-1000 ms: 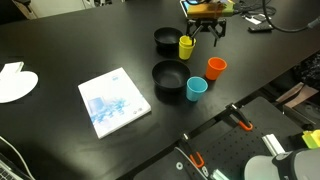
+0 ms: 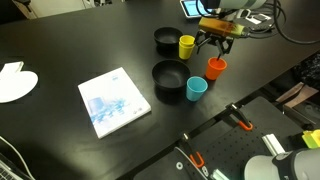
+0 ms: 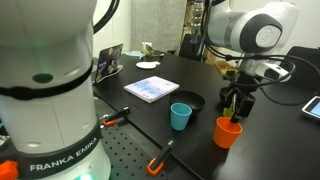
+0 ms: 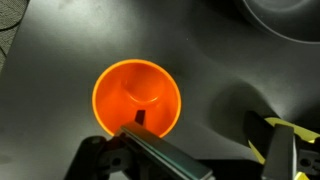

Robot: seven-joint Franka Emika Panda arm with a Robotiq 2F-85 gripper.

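Note:
An orange cup (image 2: 215, 67) stands upright on the dark table, and it looks empty in the wrist view. My gripper (image 2: 212, 48) hangs open just above and behind this cup, with nothing held between its fingers. From the wrist, one finger overlaps the near part of the orange cup (image 4: 112, 90), while the other covers part of a yellow cup (image 4: 305, 133) at the right edge. To the left of the gripper in the first exterior view is that yellow cup (image 2: 186, 47). A light blue cup (image 2: 196, 90) stands nearer the table's front edge.
Two black bowls, one nearer (image 2: 171, 75) and one farther (image 2: 168, 38), stand left of the cups. A white book or board (image 2: 112, 101) lies flat, and a white plate (image 2: 16, 86) is at far left. The table between the farther bowl and the plate is mostly clear.
My gripper has moved right and slightly toward the front, from over the yellow cup to near the orange cup. The cups and bowls have stayed in place.

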